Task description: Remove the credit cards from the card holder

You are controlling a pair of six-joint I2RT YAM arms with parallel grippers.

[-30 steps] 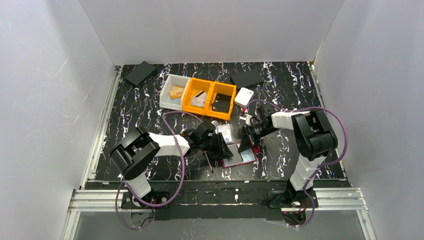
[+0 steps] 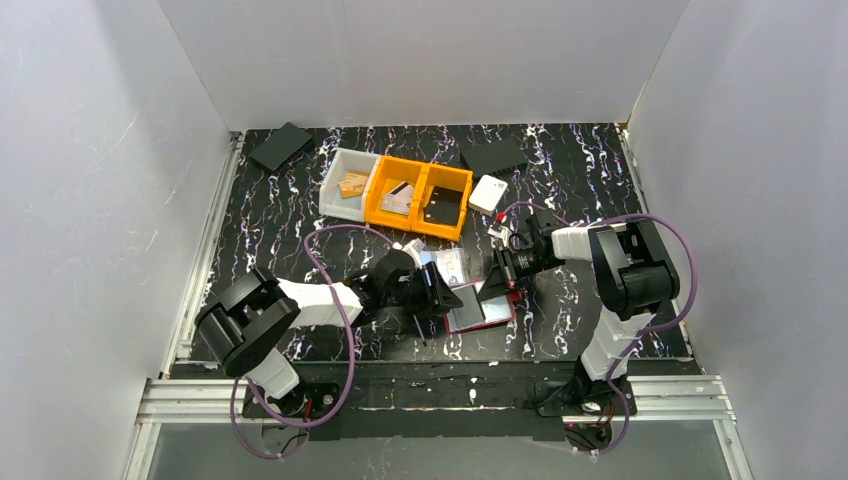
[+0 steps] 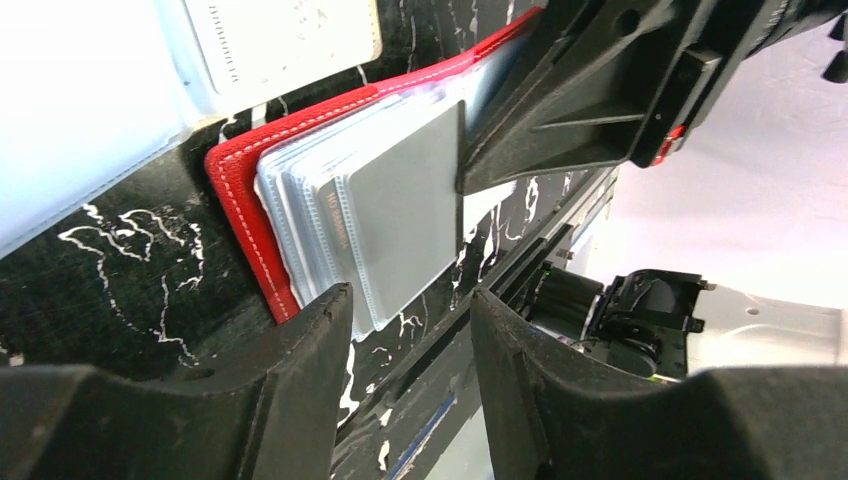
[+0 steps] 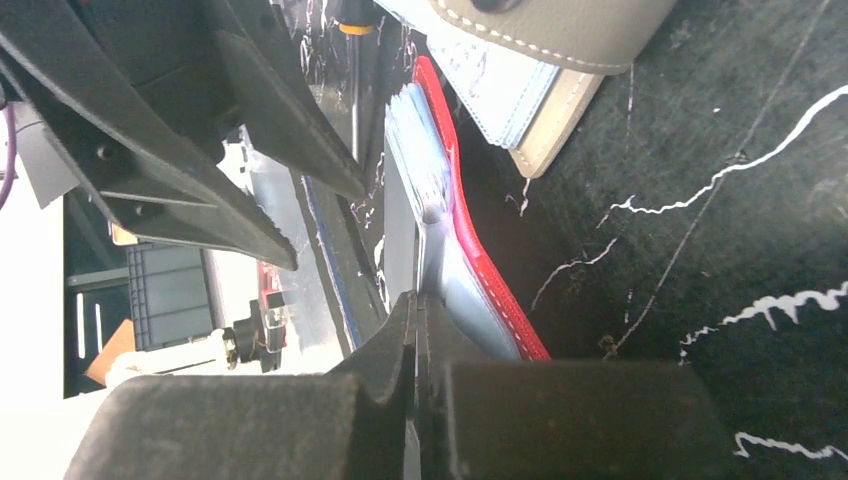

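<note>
The red card holder [image 3: 250,215] lies open near the table's front, its clear sleeves [image 3: 300,220] fanned, with a grey card [image 3: 395,210] in the top one. My right gripper is shut on the sleeves at the holder's right side, as the right wrist view shows. My left gripper stands open at the holder's left edge, its fingertips by the sleeve edge with nothing held between them.
Behind lie another holder with clear sleeves [image 2: 445,262], orange and grey bins [image 2: 395,162], a white box [image 2: 488,195] and dark slabs [image 2: 282,147] at the back.
The left arm has drawn back a little to the left. The right gripper has shifted very slightly, still at the red holder.
</note>
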